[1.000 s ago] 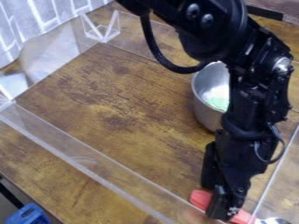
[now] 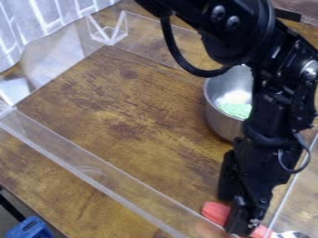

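My black gripper [image 2: 243, 212] reaches down at the lower right, its tips on or around a red object [image 2: 218, 214] lying low on the wooden table by the clear plastic barrier. Whether the fingers are shut on it is hard to tell. Behind the arm stands a metal pot [image 2: 221, 98] with something pale green inside, partly hidden. A small shiny metal piece [image 2: 293, 234] shows at the bottom edge.
Clear plastic barriers [image 2: 93, 172] border the wooden surface [image 2: 106, 102]. A blue object [image 2: 28, 229] sits outside at the lower left. The middle and left of the table are clear.
The arm's upper part has shifted very slightly; the gripper tips and the red object stay in nearly the same place.
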